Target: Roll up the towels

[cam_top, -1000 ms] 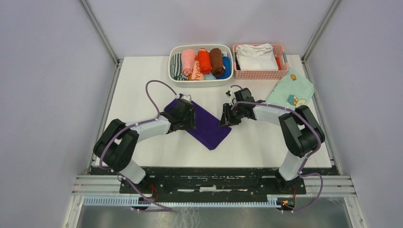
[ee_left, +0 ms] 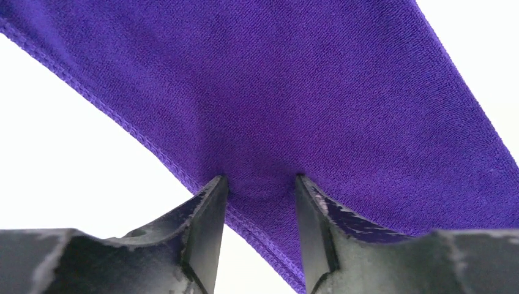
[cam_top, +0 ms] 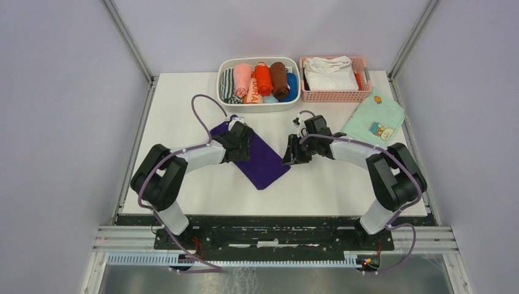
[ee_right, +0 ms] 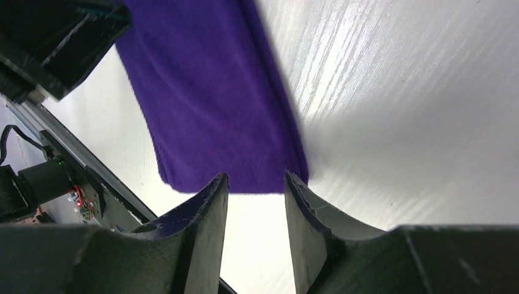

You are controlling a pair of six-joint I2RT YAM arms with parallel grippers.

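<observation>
A purple towel (cam_top: 264, 166) lies folded lengthwise on the white table, slanting from back left to front right. In the top view my left gripper (cam_top: 240, 153) is over its middle; in the left wrist view both fingertips (ee_left: 217, 190) touch or nearly touch the cloth, a gap between them. My right gripper (cam_top: 292, 156) is by the towel's right end; in the right wrist view its fingers stand apart (ee_right: 255, 180), over the short edge, with no cloth visibly held between them.
A white bin (cam_top: 223, 98) of rolled towels stands at the back, beside a pink basket (cam_top: 336, 95) with white towels. A mint towel (cam_top: 371, 116) lies at the right. Bare table (cam_top: 183, 196) shows front and left.
The towel has shifted a little toward back left, its right end now further left. My left gripper has moved slightly toward the back; the right arm has shifted slightly.
</observation>
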